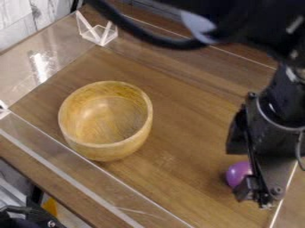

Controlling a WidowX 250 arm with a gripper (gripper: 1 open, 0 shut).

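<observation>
My gripper [259, 156] is low at the right of the camera view, open, directly over a purple eggplant-shaped toy [237, 174], which it mostly hides. Only the toy's rounded left end shows beside the dark gripper body. A round yellow-tan bowl [105, 120] sits on the wooden surface to the left, well apart from the gripper.
The wooden table [167, 178] is clear between bowl and gripper. A clear plastic bracket [98, 27] stands at the back left. Edges run along the left and front, with clutter beyond at the lower left.
</observation>
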